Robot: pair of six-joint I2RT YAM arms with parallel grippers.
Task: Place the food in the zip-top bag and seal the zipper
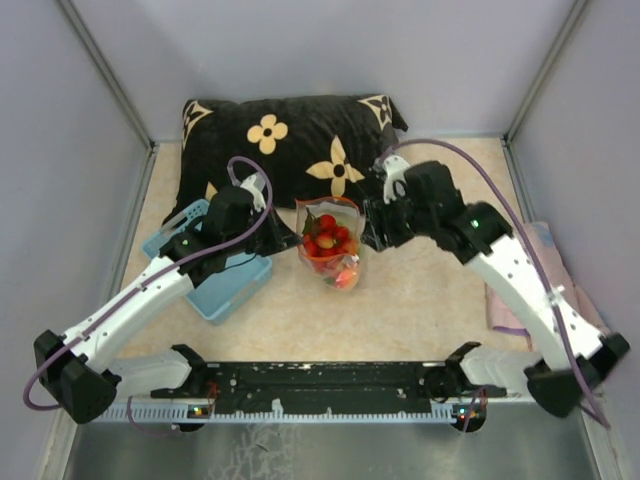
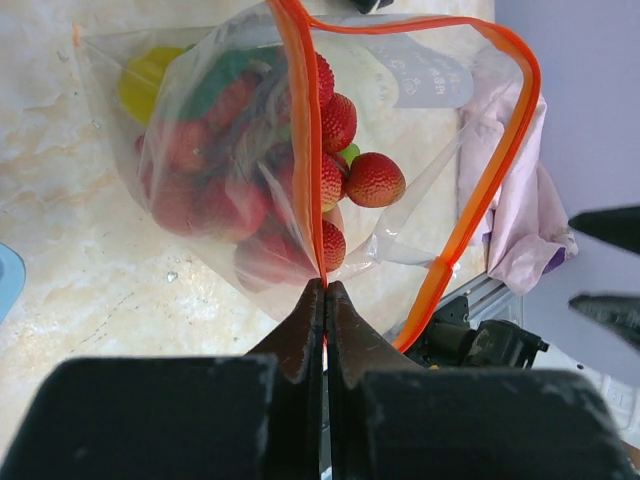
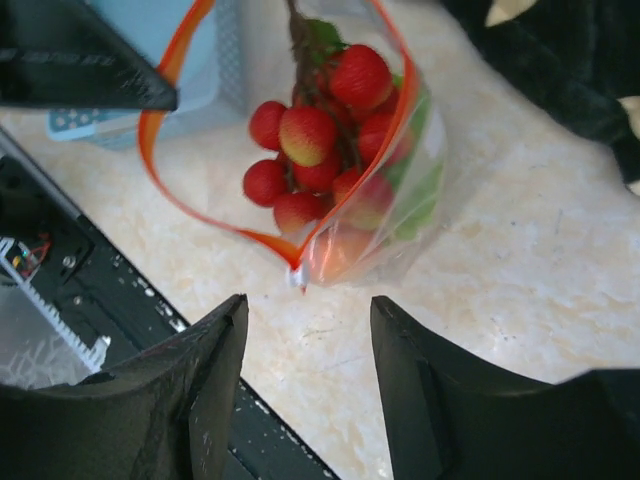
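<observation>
The clear zip bag (image 1: 330,270) with an orange zipper stands mid-table, holding red strawberry-like fruit (image 3: 308,133) on stems and some green and yellow items. My left gripper is shut on the orange zipper edge (image 2: 305,150) at one side of the bag's mouth. My right gripper stands open to the right of the bag, facing the zipper's other end, with nothing between its fingers. The bag's mouth is open.
A black flowered cushion (image 1: 270,150) lies at the back. A blue container (image 1: 230,295) is at left, under my left arm. A pink cloth (image 1: 540,260) lies at the right edge. The front right table is clear.
</observation>
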